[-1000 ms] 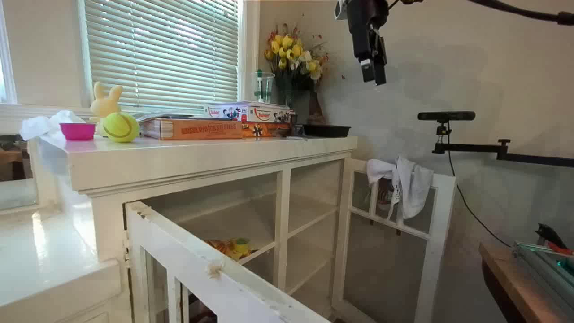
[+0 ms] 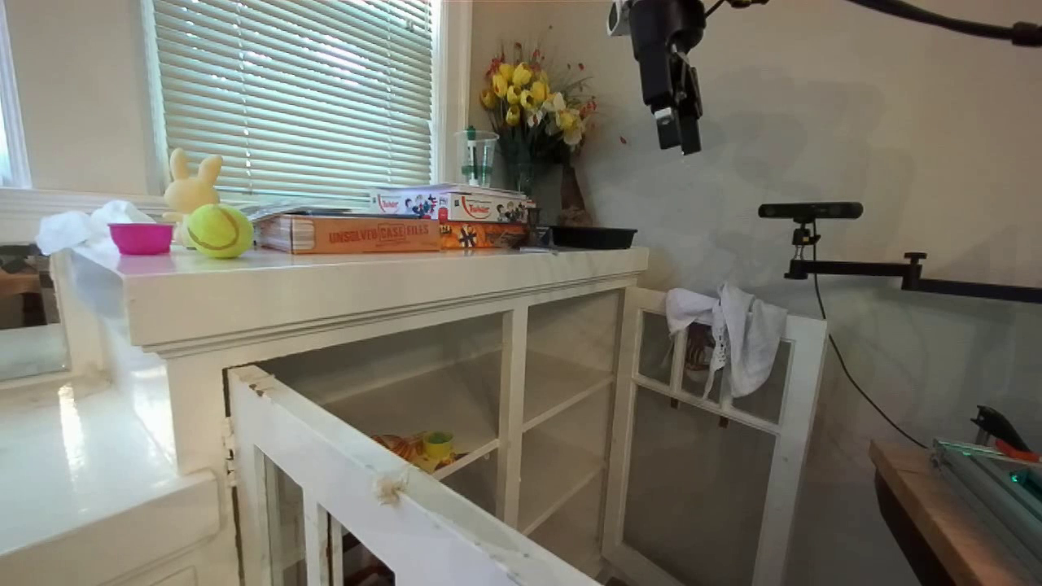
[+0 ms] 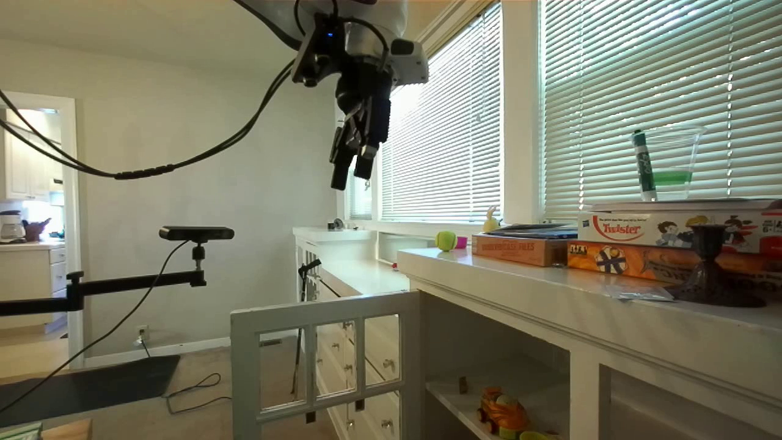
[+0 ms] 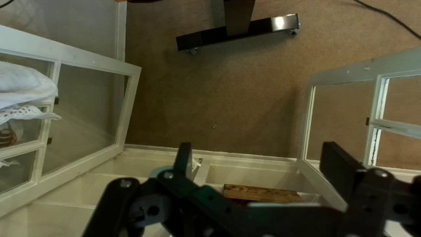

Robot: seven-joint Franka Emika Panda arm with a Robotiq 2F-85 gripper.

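High in front of the white cabinet hangs my gripper, pointing down and well above the countertop. In exterior view 2 the gripper shows a gap between its fingers, with nothing held. The wrist view has the open gripper over the floor and the cabinet's front, its two fingers wide apart. Both glass cabinet doors stand swung out; a white cloth drapes over one door, while the other door is bare. On an inner shelf sits an orange and yellow toy.
The countertop carries a tennis ball, a pink cup, a yellow rabbit figure, game boxes, a clear cup with green liquid, a black tray and flowers. A camera on an arm stands off the cabinet.
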